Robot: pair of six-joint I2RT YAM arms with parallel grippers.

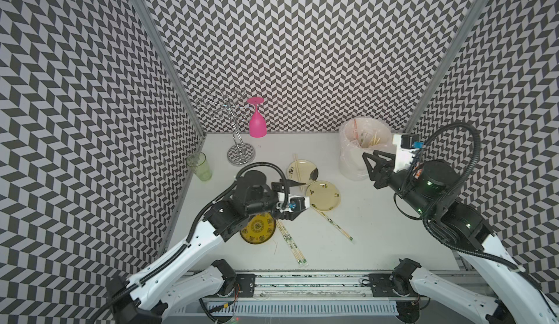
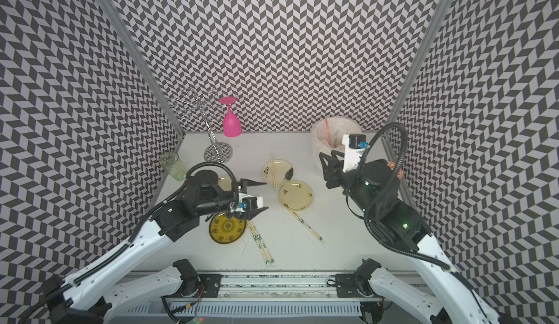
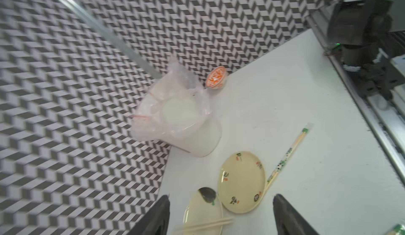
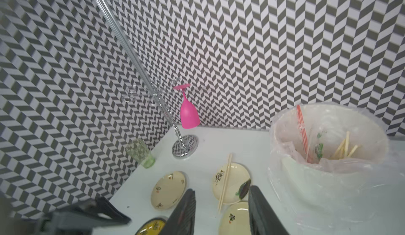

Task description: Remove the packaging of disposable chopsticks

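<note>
Several wrapped chopstick packs (image 1: 291,239) lie front-centre beside the dark yellow plate (image 1: 258,228). Another wrapped pair (image 1: 334,224) lies diagonally below the cream plate (image 1: 323,196). Bare chopsticks (image 2: 273,169) rest across the rear plate (image 2: 282,171). My left gripper (image 2: 263,196) hangs over the middle, open, with nothing seen between its fingers. My right gripper is up in front of the bin, open and empty.
A lined bin (image 4: 327,171) with wood pieces and wrappers stands back right. A metal rack (image 1: 240,152), pink glass (image 1: 257,123) and green cup (image 1: 201,166) occupy the back left. The right front table is clear.
</note>
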